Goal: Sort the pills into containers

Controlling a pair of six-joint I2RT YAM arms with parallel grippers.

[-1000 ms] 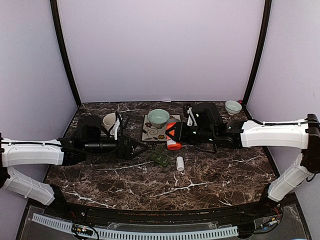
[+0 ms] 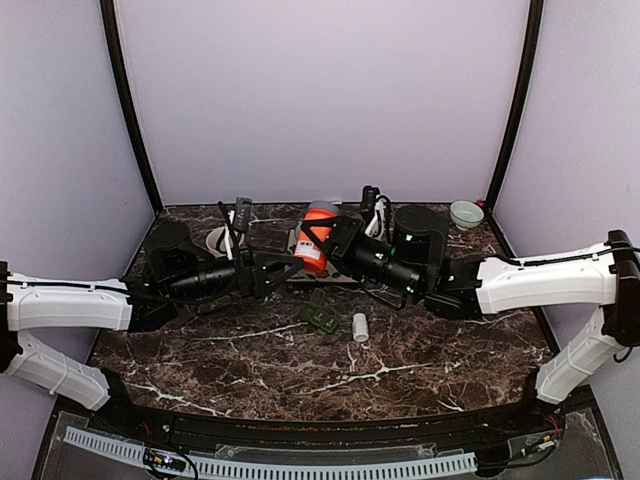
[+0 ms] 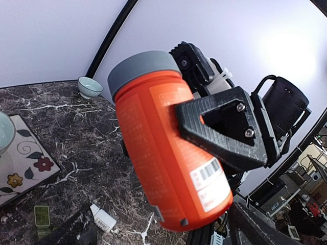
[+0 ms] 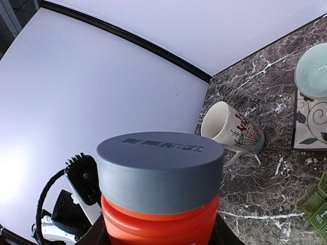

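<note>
An orange pill bottle (image 2: 312, 250) with a grey lid hangs tilted above the table. My right gripper (image 2: 324, 238) grips it around its upper body, and in the left wrist view a black right finger (image 3: 219, 127) presses against its side. My left gripper (image 2: 284, 271) stands open at the bottle's lower end; contact cannot be made out. On the table are a green pill box (image 2: 319, 315) and a small white bottle (image 2: 360, 327). A pale green bowl (image 4: 312, 71) rests on a flowered tile (image 3: 30, 168), mostly covered by the arms from above.
A white mug with a red and dark pattern stands at the back left, behind the left arm. At the back right sits another pale bowl (image 2: 466, 213). The front of the marbled table (image 2: 300, 375) is clear.
The right gripper has carried the orange bottle left and up, tilting its base toward the left gripper. The left gripper has risen and moved slightly right, closing the gap to the bottle.
</note>
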